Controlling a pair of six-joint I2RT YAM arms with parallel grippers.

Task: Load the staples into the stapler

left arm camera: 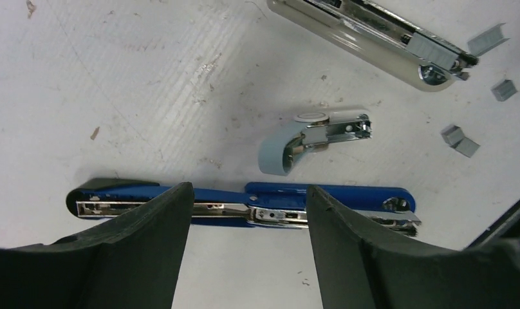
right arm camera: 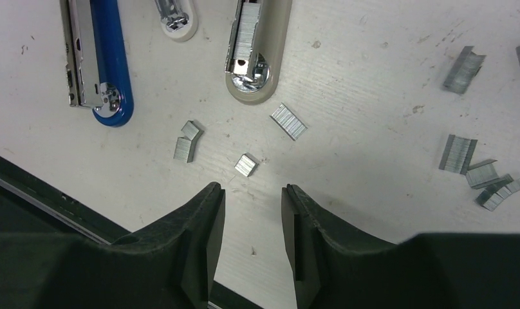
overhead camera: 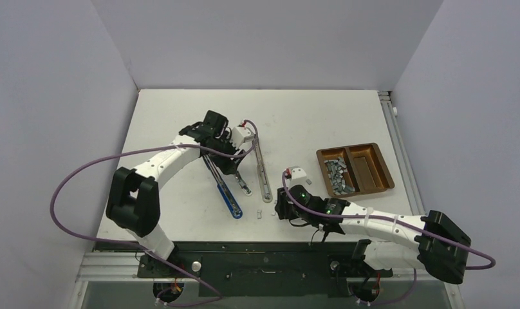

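Note:
The blue stapler (left arm camera: 347, 196) lies opened out below my left gripper, whose fingers stand apart above it, holding nothing that shows. A small pale stapler (left arm camera: 280, 151) lies beside it, and a long beige stapler (overhead camera: 262, 167) lies opened to the right, with a staple strip (right arm camera: 248, 29) in its channel near one end. My right gripper is open above bare table near the front edge, with loose staple pieces (right arm camera: 287, 121) around it.
A brown two-compartment tray (overhead camera: 370, 170) with staples in its left compartment sits at the right. The back of the white table (overhead camera: 309, 112) is clear. Walls border the sides and back.

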